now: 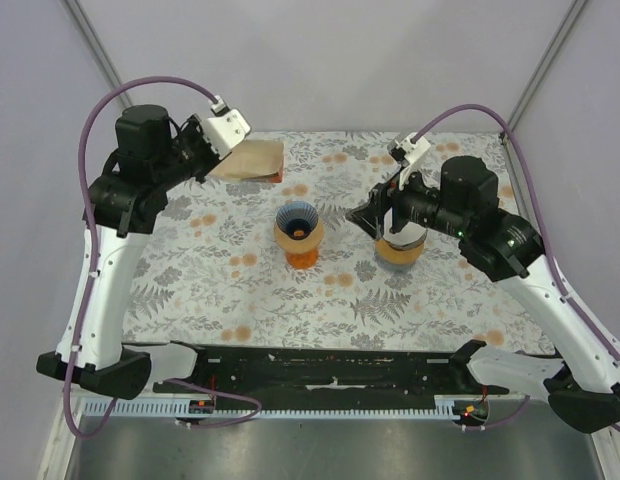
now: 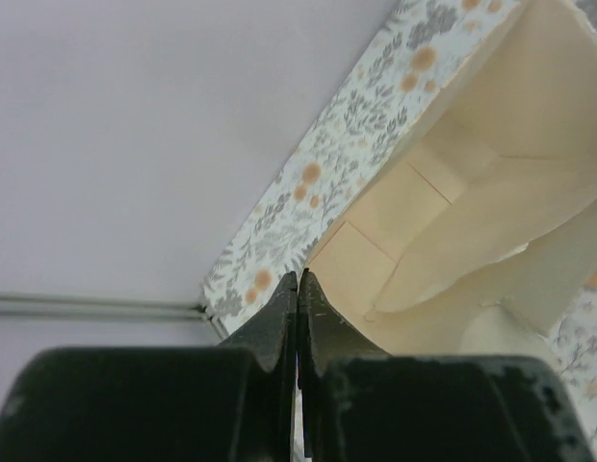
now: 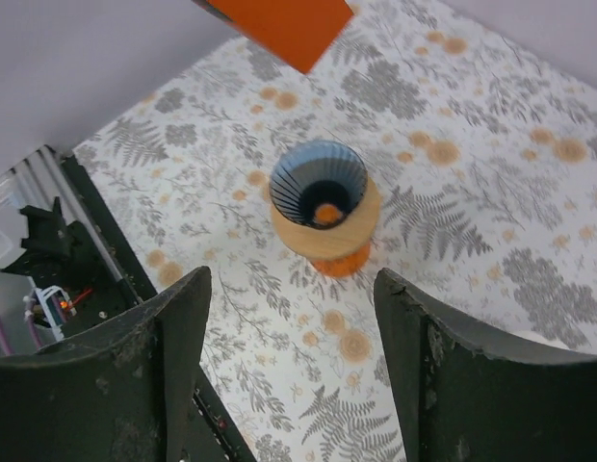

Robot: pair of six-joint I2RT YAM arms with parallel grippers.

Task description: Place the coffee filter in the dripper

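My left gripper (image 1: 205,160) hangs at the upper left, shut, beside the tan filter pack (image 1: 250,158). In the left wrist view the pack's paper (image 2: 462,183) lies open just beyond the shut fingertips; whether they grip an edge is unclear. The orange dripper (image 1: 300,258) with a ribbed dark cone stands centre; it also shows in the right wrist view (image 3: 339,252). My right gripper (image 1: 375,215) is open to its right, fingers spread with nothing between them.
A second tan-rimmed container (image 1: 400,256) with white contents sits right of the dripper, partly under the right arm. The floral table (image 1: 370,310) is clear in front.
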